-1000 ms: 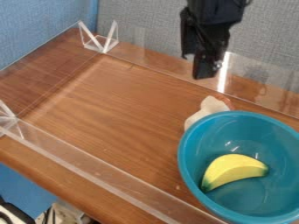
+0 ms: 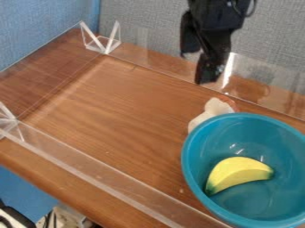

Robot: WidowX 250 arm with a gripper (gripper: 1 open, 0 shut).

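The black gripper (image 2: 205, 64) hangs at the top centre of the camera view, above the back edge of the wooden surface, open, with nothing visible in it. A teal bowl (image 2: 202, 148) sits at the lower right with a yellow banana (image 2: 238, 171) inside. A pale, light pink object (image 2: 212, 113) lies just behind the bowl, partly hidden by it.
The wooden table (image 2: 95, 107) is clear at left and centre. Clear low barriers run along its front and back, with white brackets (image 2: 102, 37) at the corners. Grey and blue padded walls stand behind and to the left.
The gripper has shifted slightly, moving a little left and changing its angle. The bowl, banana and pale object have not moved.
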